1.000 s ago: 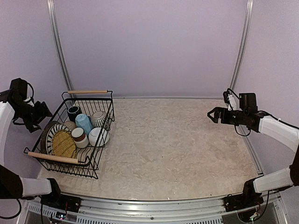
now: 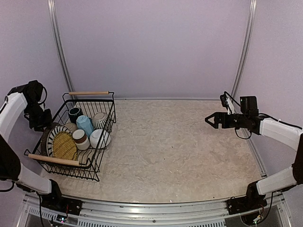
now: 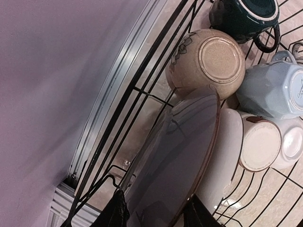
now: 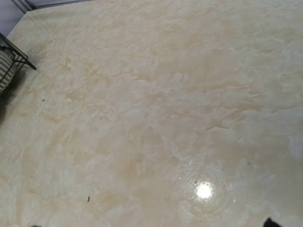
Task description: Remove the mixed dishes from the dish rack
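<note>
My left gripper (image 2: 43, 125) is over the left side of the dish rack (image 2: 53, 161). In the left wrist view, its fingers (image 3: 115, 212) stand apart on either side of the upper edge of a large grey plate with a brown rim (image 3: 180, 151). A white-backed plate (image 3: 226, 146) leans just beside it; from the top it shows a yellow centre and striped rim (image 2: 64, 144). Also in the rack are a beige bowl (image 3: 208, 64), a dark green mug (image 3: 241, 19), a light blue cup (image 3: 270, 90) and a brown-and-white cup (image 2: 80, 139). My right gripper (image 2: 211, 120) hangs open and empty at the right.
A striped cup (image 2: 99, 120) and a white bowl (image 2: 100, 138) stand along the rack's right side. Wooden handles (image 2: 53, 159) cap both rack ends. The tabletop (image 2: 165, 146) between rack and right arm is bare. A wall rises close by the rack's left side.
The left gripper has moved right and turned, coming to the rack's left plate, and its fingers have drawn closer together. The right gripper has shifted slightly left. The dishes look unmoved.
</note>
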